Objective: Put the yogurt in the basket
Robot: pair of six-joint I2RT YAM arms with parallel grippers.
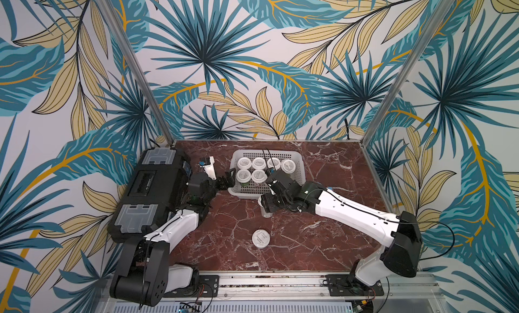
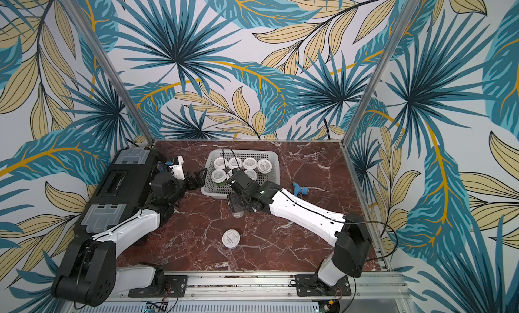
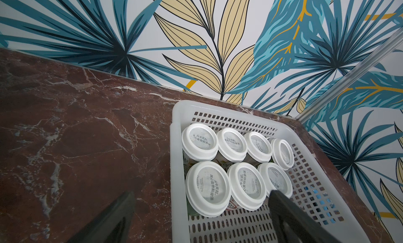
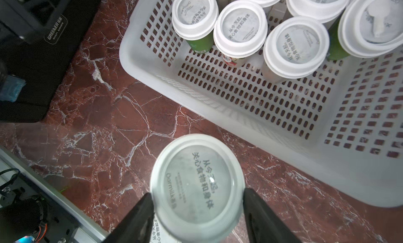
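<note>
My right gripper is shut on a white-lidded yogurt cup [image 4: 197,184], upright, just in front of the basket's near wall. In the top left view the arm partly covers that held cup [image 1: 266,212]. A second yogurt [image 1: 260,238] stands on the table nearer the front; the held cup mostly hides it in the right wrist view. Several white-lidded cups stand in two rows in the grey perforated basket [image 1: 235,192]. At the basket's left side, my left gripper [image 1: 231,179] is open and empty, its blurred fingers [image 3: 115,213] showing low in the left wrist view.
Bare basket floor [image 4: 268,106] shows along the near side and right end. A black toolbox [image 1: 145,184] flanks the left arm. To the right of the basket lies a blue object [image 2: 299,189]. The front table area is otherwise clear.
</note>
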